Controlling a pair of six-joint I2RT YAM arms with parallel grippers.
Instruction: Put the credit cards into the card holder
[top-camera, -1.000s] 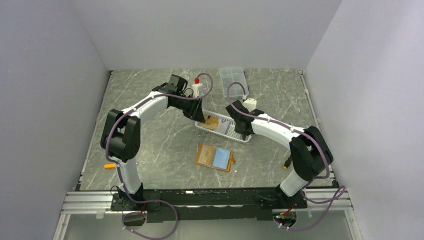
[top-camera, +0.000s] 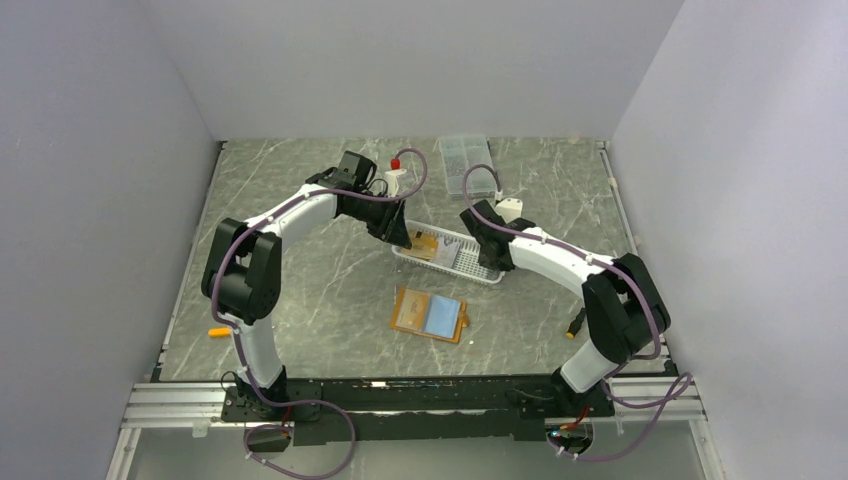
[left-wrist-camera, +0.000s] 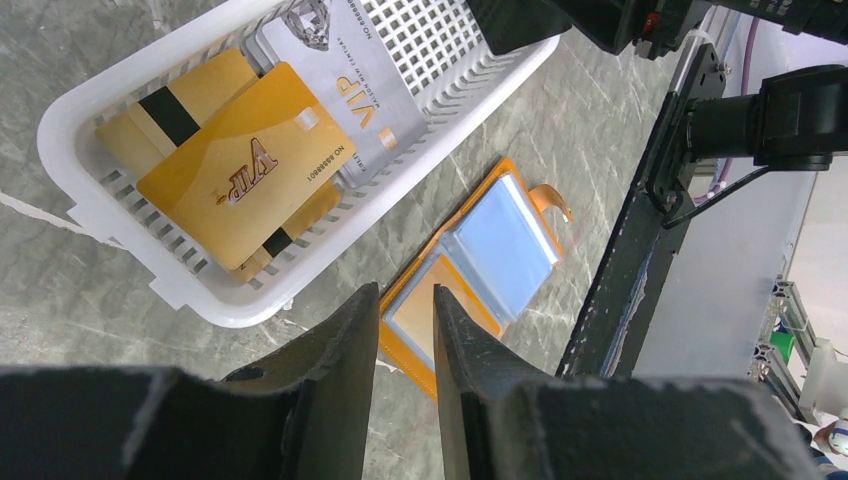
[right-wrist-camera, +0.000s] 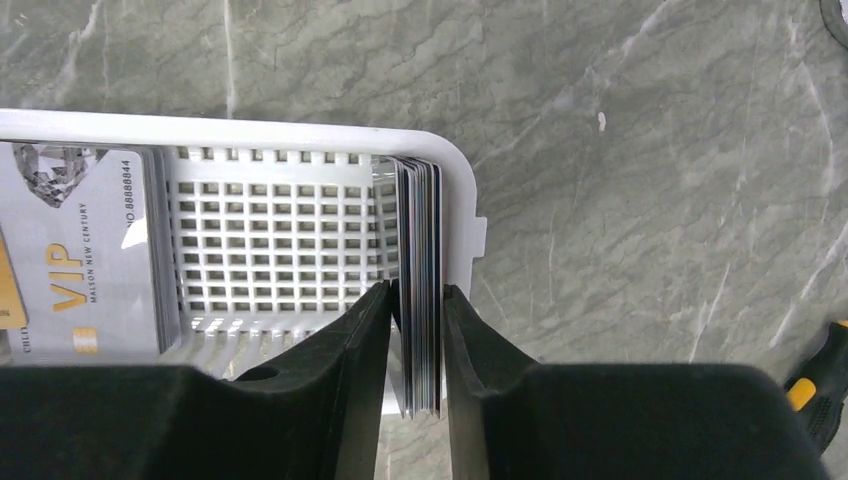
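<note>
A white perforated basket (top-camera: 445, 260) holds gold cards (left-wrist-camera: 245, 170) and silver VIP cards (right-wrist-camera: 75, 250). A stack of cards (right-wrist-camera: 420, 210) stands on edge at the basket's right end, with my right gripper around its near part, fingertips at the stack; whether they grip it is unclear. My left gripper is part open over the table just outside the basket's left part, nothing visible between its fingers. The card holder (top-camera: 430, 315), tan with a blue section, lies in front of the basket.
A clear plastic tray (top-camera: 465, 160) is at the back. A dark-and-yellow tool (top-camera: 576, 324) lies right; an orange handle (top-camera: 220, 332) lies far left. Bare table surrounds the basket.
My right arm has shifted slightly to the right at the basket's right end. The left arm and basket have barely moved.
</note>
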